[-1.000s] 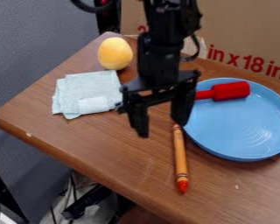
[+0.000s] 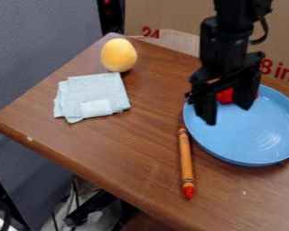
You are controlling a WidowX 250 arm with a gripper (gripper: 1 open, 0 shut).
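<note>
My black gripper [image 2: 224, 98] is over the left part of a blue plate [image 2: 249, 140], its two fingers spread open. Behind it a red object [image 2: 248, 96] on the plate is mostly hidden; whether it sits between the fingers I cannot tell. An orange crayon [image 2: 186, 165] lies just left of the plate.
A folded pale cloth [image 2: 89, 95] and a yellow egg-shaped object [image 2: 119, 54] lie at the back left of the wooden table [image 2: 98, 153]. A cardboard box [image 2: 165, 18] stands behind. The table's left front is clear.
My gripper has moved right and up in the view, from left of the plate to over it, now covering much of the red object.
</note>
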